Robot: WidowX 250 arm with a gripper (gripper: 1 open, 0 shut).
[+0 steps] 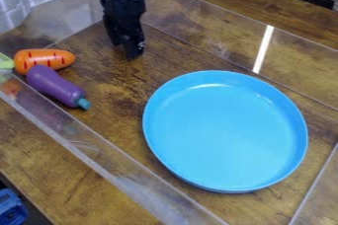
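The black robot gripper (pixel 126 37) reaches down from the top left of the camera view, over bare wood at the back. Whether its fingers are open or shut cannot be told. An orange toy carrot (pixel 42 60) lies at the left, with a purple toy eggplant (pixel 53 86) just below it. A large round blue plate (pixel 224 128) rests on the right half of the wooden surface.
Clear walls line the work area at the front left, back and right. A small blue object (pixel 10 208) shows at the bottom left corner. The middle and back are clear.
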